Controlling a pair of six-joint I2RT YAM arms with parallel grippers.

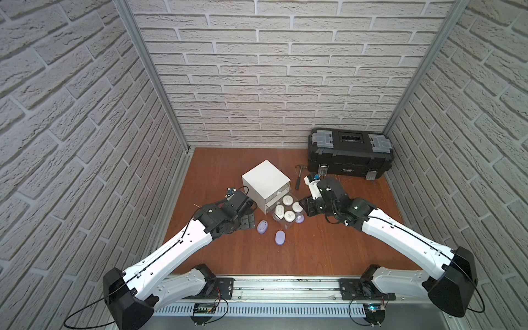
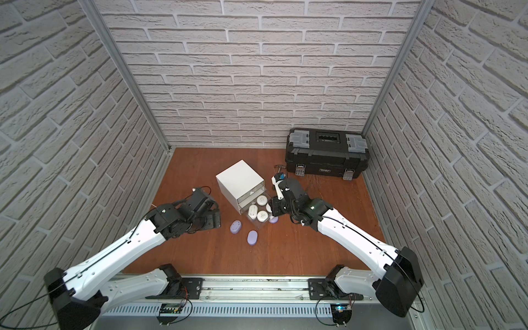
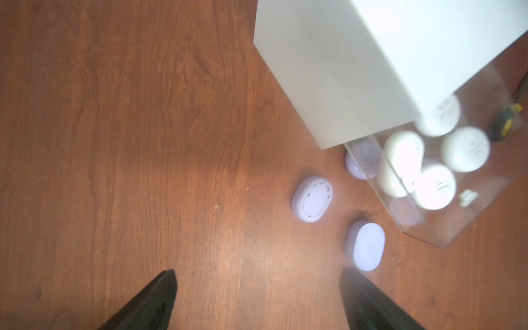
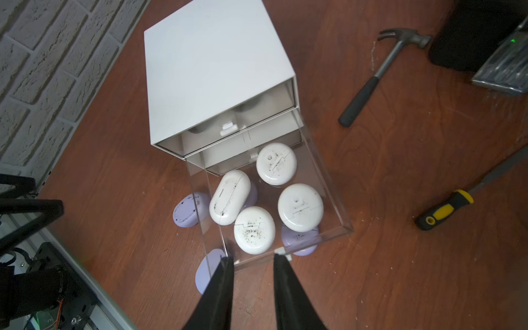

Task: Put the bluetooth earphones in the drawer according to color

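Note:
The white drawer cabinet [image 4: 220, 66] has its clear lower drawer [image 4: 330, 189] pulled out. Several white earphone cases [image 4: 300, 207] lie inside that drawer. Two purple cases [image 3: 312, 199] rest on the table in front of it and to its left. More purple shows through and past the clear drawer: one purple case [image 4: 299, 242] at its front right, another under its left side. My right gripper is just in front of the drawer, its fingers somewhat apart with nothing between them. Left of the drawer, my left gripper stands wide open and empty above the table.
A hammer [image 4: 379, 74] and a yellow-black tool [image 4: 444, 210] lie to the drawer's right. Behind them at the back right stands a black toolbox [image 1: 350, 153]. The front of the table [image 1: 308, 258] is bare.

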